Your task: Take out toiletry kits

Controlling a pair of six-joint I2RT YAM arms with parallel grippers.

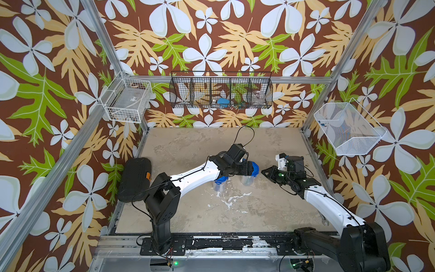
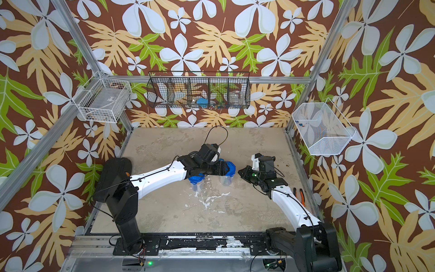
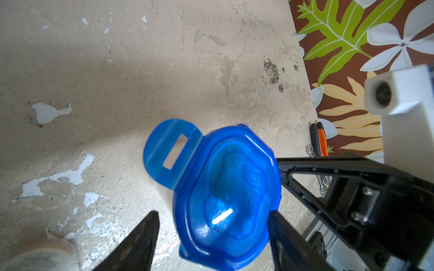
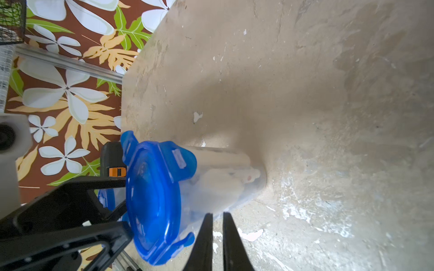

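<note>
A clear jar with a blue flip-tab lid (image 4: 153, 198) stands upright mid-table, pale contents showing through its wall (image 4: 217, 185). My left gripper is open, its fingers on either side of the lid; the right-hand finger (image 3: 289, 244) overlaps the lid's edge, and whether it presses there cannot be told. My right gripper is shut, with nothing visible between its fingertips, just right of the lid in the top views. A second blue-lidded jar (image 1: 220, 185) stands to the left, partly hidden beneath my left arm.
A black case (image 1: 134, 179) lies at the table's left edge. Pliers with orange handles (image 2: 300, 197) are at the right edge. A black wire basket (image 1: 220, 93) hangs at the back, white baskets (image 1: 128, 100) (image 1: 349, 127) at the sides. The table's front and back are clear.
</note>
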